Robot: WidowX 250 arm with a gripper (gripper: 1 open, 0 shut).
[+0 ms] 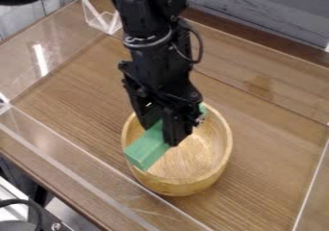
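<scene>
My black gripper [164,119] reaches down from the top of the camera view into a round tan bowl [193,163] near the front centre. A green block [148,153] is held at the gripper's lower end, tilted inside the bowl toward its left side. The gripper is shut on the block; its fingertips are partly hidden by its own dark body.
The wooden table [264,172] is clear to the right and left of the bowl. A clear plastic piece [103,18] sits at the back left. Pale walls border the table at the back and left, and a black cable lies at the bottom left.
</scene>
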